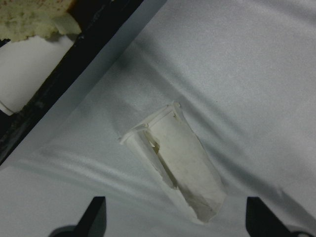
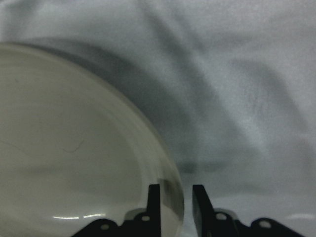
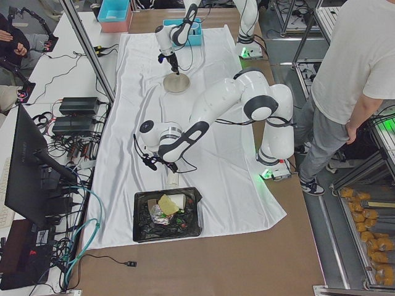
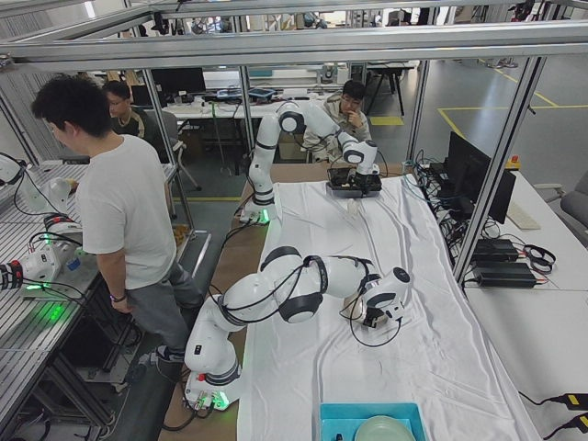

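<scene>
A crushed white paper cup (image 1: 173,158) lies on the cloth beside the black tray (image 3: 139,216), which holds food scraps and white pieces. My left gripper hangs open just over the cup, its fingertips on either side of it in the left wrist view. At the other end of the table, my right gripper is at the rim of a beige plate (image 2: 84,133), its fingers slightly apart, one over the inside and one outside; whether it touches the rim I cannot tell.
A blue bin (image 4: 409,413) with a pale green plate (image 4: 386,427) stands beyond the right gripper. Monitors and cables line one side of the table, and a person in white stands along the other. The cloth between the arms is largely clear.
</scene>
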